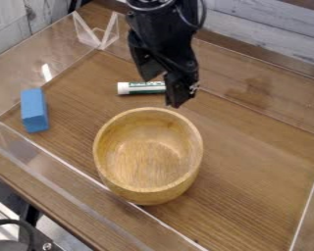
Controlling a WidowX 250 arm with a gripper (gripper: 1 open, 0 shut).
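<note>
My gripper (165,76) hangs open over the table at the upper middle, its black body large in view, with nothing visible between its fingers. A white-and-green tube (137,88) lies just to its left, partly behind it. A wooden bowl (146,184) stands empty in the lower middle, below the gripper. A blue block (34,110) lies at the left.
The wooden table (251,176) is clear to the right and at the back right. A white wall and a clear plastic bracket border the upper left, and a dark cable is at the lower left.
</note>
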